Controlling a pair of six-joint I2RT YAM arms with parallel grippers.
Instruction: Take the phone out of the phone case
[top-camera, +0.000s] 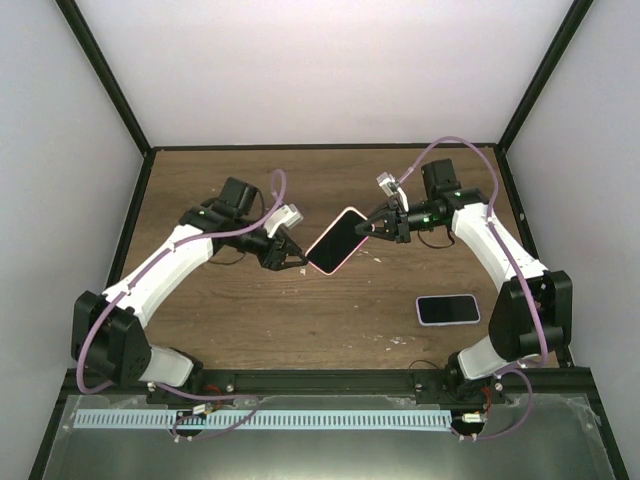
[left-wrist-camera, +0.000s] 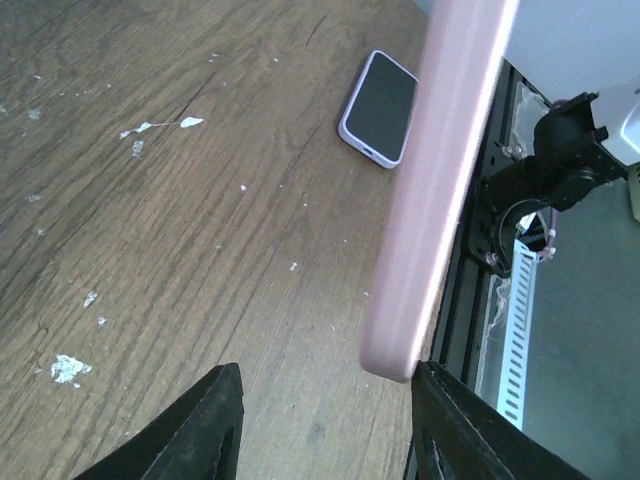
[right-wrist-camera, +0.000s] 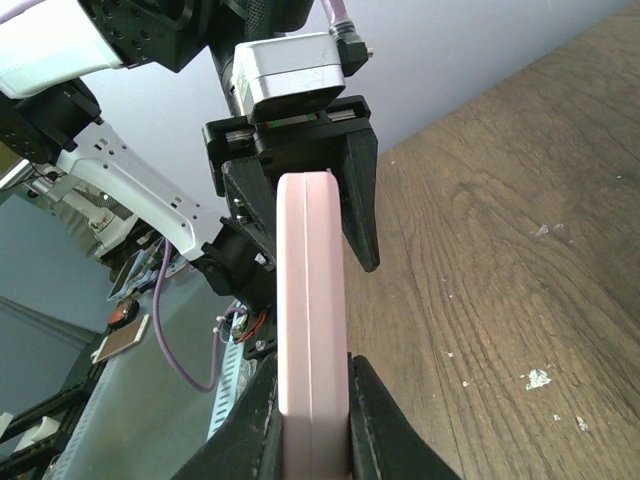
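Observation:
A dark-screened phone (top-camera: 338, 240) in a pale pink case (right-wrist-camera: 312, 300) is held above the table, slanted in the top view. My right gripper (top-camera: 363, 229) is shut on its upper right edge. In the right wrist view the cased phone stands edge-on between the right fingers. My left gripper is open around the lower left corner of the case. That corner is close to one left finger (left-wrist-camera: 435, 410) in the left wrist view; whether they touch I cannot tell.
A second phone (top-camera: 448, 310) with a pale purple rim lies flat on the wooden table (top-camera: 240, 320), front right. The table's middle front is bare apart from small white specks. A dark frame rail (top-camera: 330, 382) runs along the front edge.

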